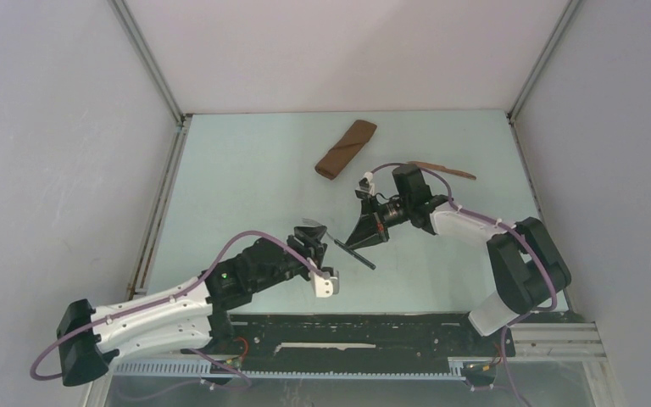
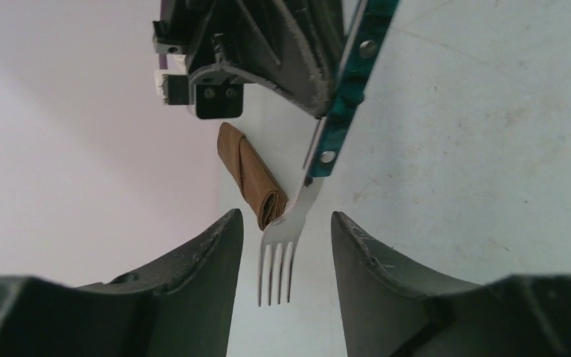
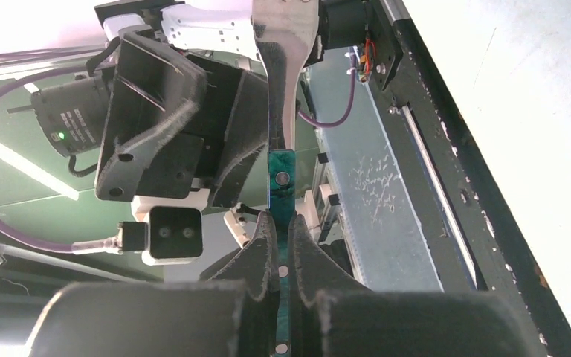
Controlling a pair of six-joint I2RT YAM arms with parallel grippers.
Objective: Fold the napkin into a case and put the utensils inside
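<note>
A fork with a teal handle [image 1: 360, 258] is held in my right gripper, which is shut on that handle in the right wrist view. Its steel tines [image 2: 277, 264] lie between the fingers of my open left gripper in the left wrist view; no contact shows. In the top view both grippers are close together over the front middle of the table. The brown napkin [image 1: 345, 149], folded into a flat narrow bundle, lies at the back middle.
A long brown utensil [image 1: 453, 170] lies at the back right of the table. The left part of the table is clear.
</note>
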